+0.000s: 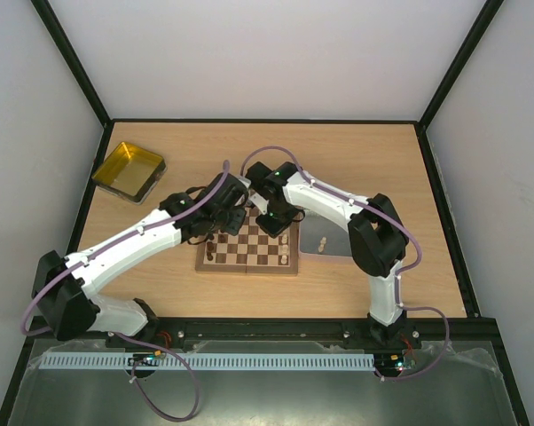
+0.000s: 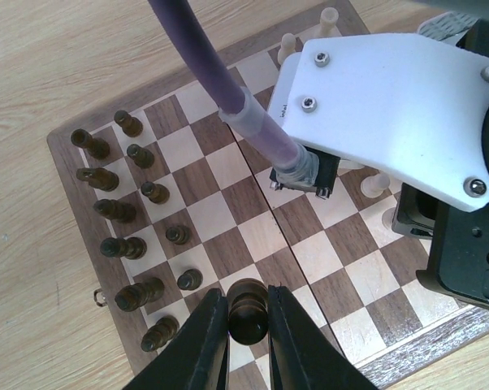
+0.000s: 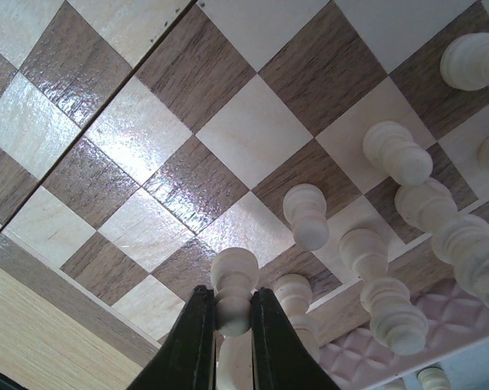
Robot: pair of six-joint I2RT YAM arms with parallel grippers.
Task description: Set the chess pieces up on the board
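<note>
The chessboard (image 1: 246,253) carries dark pieces along one side, such as a pawn (image 2: 189,279), and white pieces along the other, such as a pawn (image 3: 305,211). In the left wrist view, a dark piece (image 2: 247,319) stands between my left gripper's fingertips; whether they grip it is unclear. In the right wrist view, my right gripper is shut on a white piece (image 3: 235,272), over pieces near the board's edge. The right gripper's body hides part of the board in the left wrist view.
A gold tray (image 1: 129,167) sits empty at the back left. A grey tray (image 1: 333,238) with a few light pieces lies right of the board. The two arms are close together over the board. The front of the table is clear.
</note>
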